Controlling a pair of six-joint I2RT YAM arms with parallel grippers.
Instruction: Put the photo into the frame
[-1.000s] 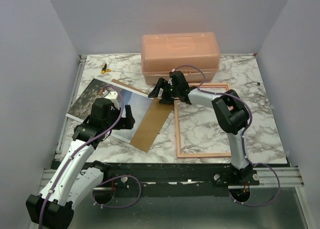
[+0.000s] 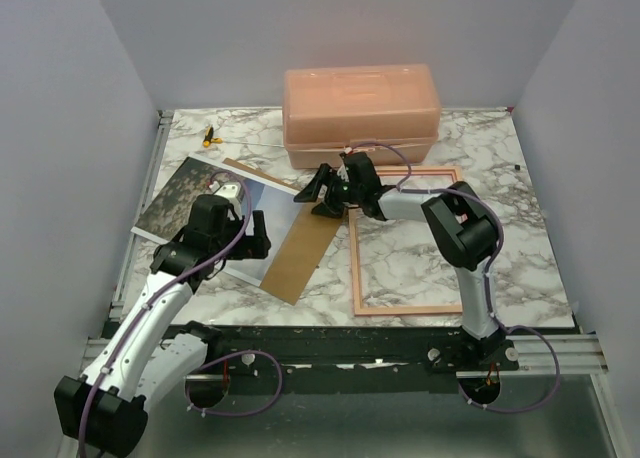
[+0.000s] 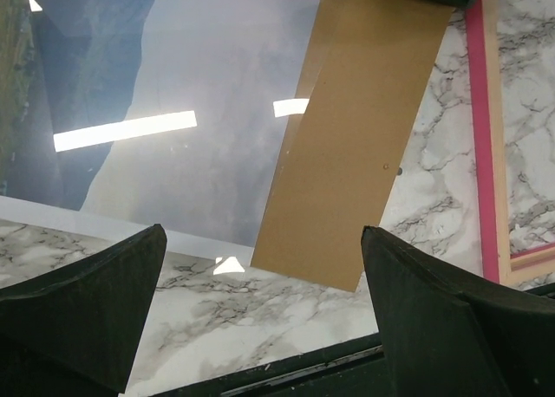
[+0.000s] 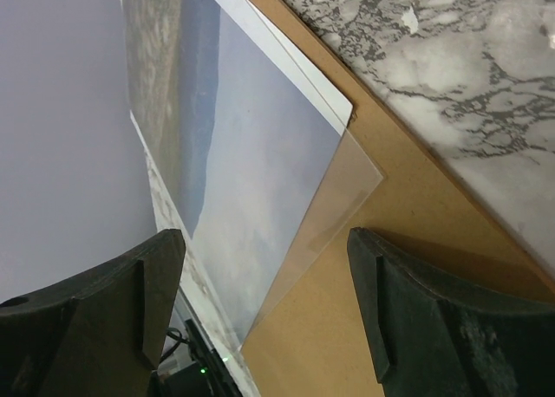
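Observation:
The photo (image 2: 180,198) lies on the left of the table under a clear sheet (image 4: 260,180), partly over a brown backing board (image 2: 300,258). The empty wooden frame (image 2: 355,268) lies to the right. My right gripper (image 2: 322,198) is low over the board's upper part at the clear sheet's corner, fingers apart, nothing visible between them but board and sheet below. My left gripper stands open above the lower edge of the photo and board, holding nothing.
A pink plastic box (image 2: 360,98) sits at the back behind the frame. A small yellow-handled tool (image 2: 210,138) lies at the back left. Marble table (image 2: 520,268) is bare at the right.
The right arm and gripper have shifted very slightly toward the front over the board. The left gripper is almost unchanged.

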